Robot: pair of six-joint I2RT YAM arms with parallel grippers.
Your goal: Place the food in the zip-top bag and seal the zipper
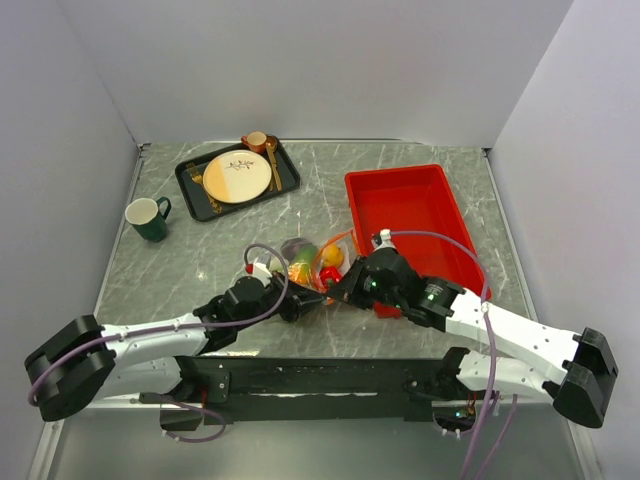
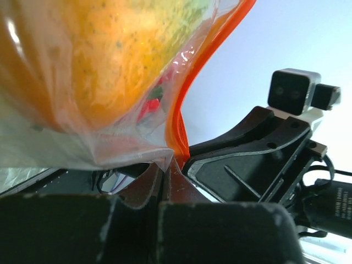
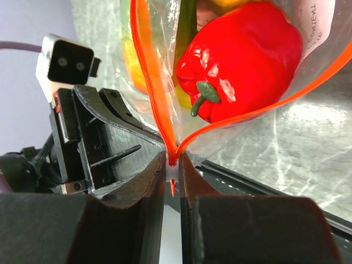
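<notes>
The clear zip bag with orange zipper [image 3: 149, 66] holds a red bell pepper [image 3: 239, 63], a mango-like yellow-green fruit [image 2: 110, 55] and other produce, in the middle of the counter. My left gripper is shut on the bag's corner at the zipper's end. Right beside it, my right gripper has its fingers close around the zipper end, where the two orange strips meet. The zipper stands apart above that point, so the bag's mouth is open around the pepper.
A red bin [image 1: 405, 210] stands behind my right arm. A dark tray [image 1: 287, 170] with plate and cutlery lies at the back left, with a green mug [image 1: 148, 222] beside it. The front left counter area is clear.
</notes>
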